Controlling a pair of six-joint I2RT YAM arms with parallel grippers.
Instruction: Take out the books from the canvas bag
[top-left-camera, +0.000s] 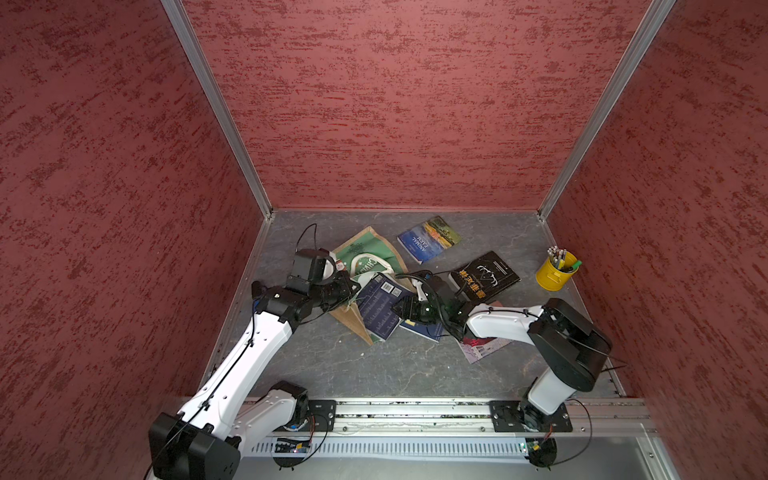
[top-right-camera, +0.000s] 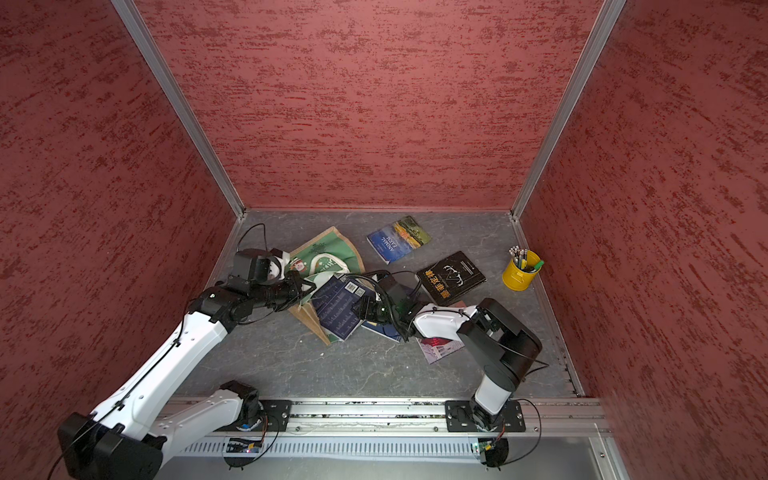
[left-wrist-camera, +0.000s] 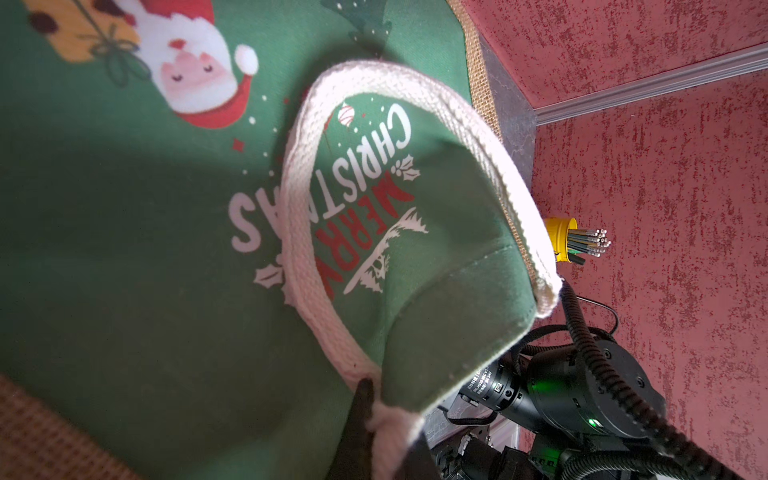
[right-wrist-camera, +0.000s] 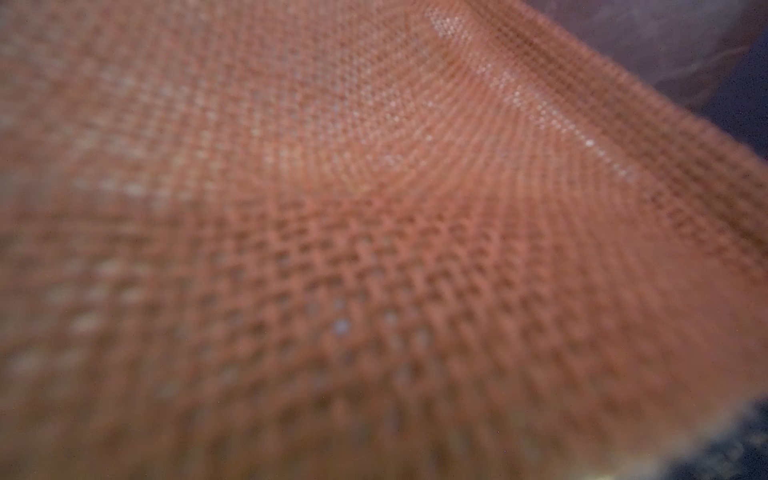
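The canvas bag (top-left-camera: 366, 244), green-printed with burlap edges, lies at centre left. My left gripper is shut on its white strap handle (left-wrist-camera: 297, 240), which loops over the green face. At the bag's mouth, a navy book with a QR code (top-left-camera: 376, 310) shows much of its cover; its inner end is hidden in the bag. By the book's right side is my right gripper (top-left-camera: 406, 307), open. Blurred burlap (right-wrist-camera: 360, 240) fills most of the right wrist view and hides the fingers there.
Outside the bag lie a blue book (top-left-camera: 422, 329) under the right gripper, a pink one (top-left-camera: 484, 349) under the right arm, a black one (top-left-camera: 485, 277) and a blue-and-yellow one (top-left-camera: 429, 238). A yellow pen cup (top-left-camera: 553, 276) stands right. The front table is clear.
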